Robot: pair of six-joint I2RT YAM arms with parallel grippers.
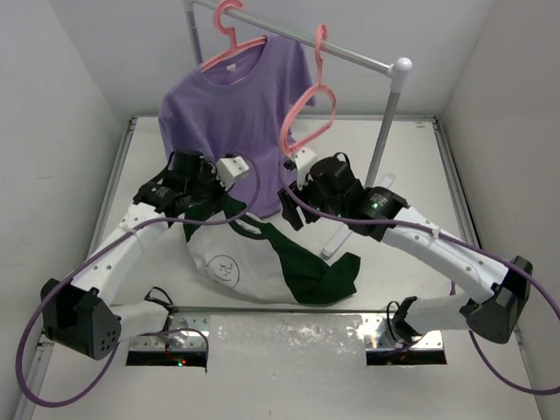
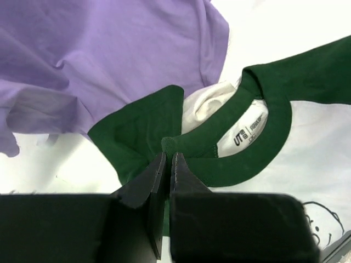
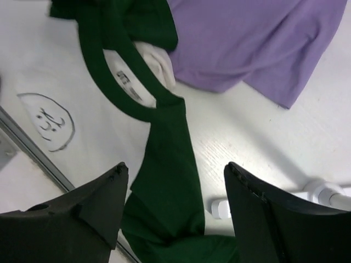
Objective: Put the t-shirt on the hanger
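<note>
A white t-shirt (image 1: 249,262) with dark green sleeves and collar lies on the table, its drawn face turned up. In the left wrist view, my left gripper is shut on the green fabric at the collar and shoulder, a small fold of it pinched between the fingertips. My right gripper is part open above the green sleeve (image 3: 170,164), apart from it, with nothing between its fingers. An empty pink hanger (image 1: 290,122) hangs tilted from the rail, just above and behind my right gripper.
On a second pink hanger (image 1: 229,44) at the left of the rail (image 1: 297,35) hangs a purple t-shirt (image 1: 236,122), its hem reaching down by the green collar. The rack's white foot (image 3: 326,192) stands at right. Bare table lies right of the purple shirt.
</note>
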